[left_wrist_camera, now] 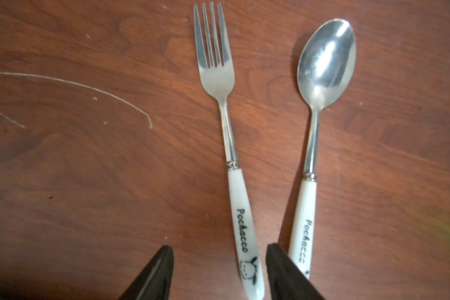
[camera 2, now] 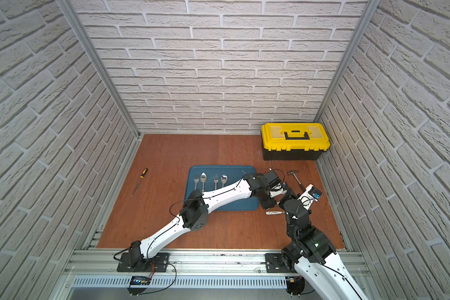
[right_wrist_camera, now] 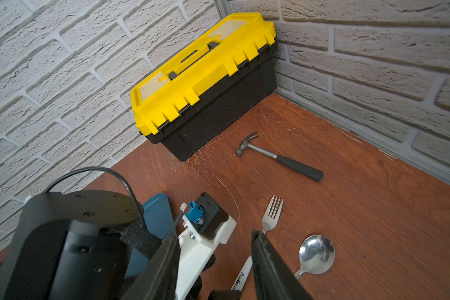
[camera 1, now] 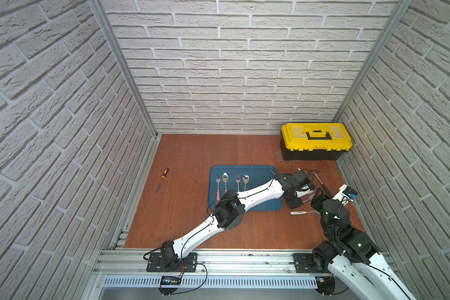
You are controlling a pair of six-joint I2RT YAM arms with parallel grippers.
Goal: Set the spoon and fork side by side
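In the left wrist view a fork (left_wrist_camera: 242, 225) with a white Pochacco handle and a matching spoon (left_wrist_camera: 302, 220) lie on the wooden table, apart, the spoon right of the fork. My left gripper is over the fork's handle, fingers parted with nothing held. In the right wrist view the same fork (right_wrist_camera: 271, 215) and spoon (right_wrist_camera: 316, 254) lie below my right gripper, which stands open and empty, partly in front of the left arm's end.
A blue tray (camera 1: 255, 204) with several forks and spoons sits mid-table. A yellow-lidded toolbox (camera 1: 315, 142) stands at the back right, a hammer (right_wrist_camera: 297, 165) near it. A screwdriver (camera 1: 161, 181) lies left; the left table is mostly clear.
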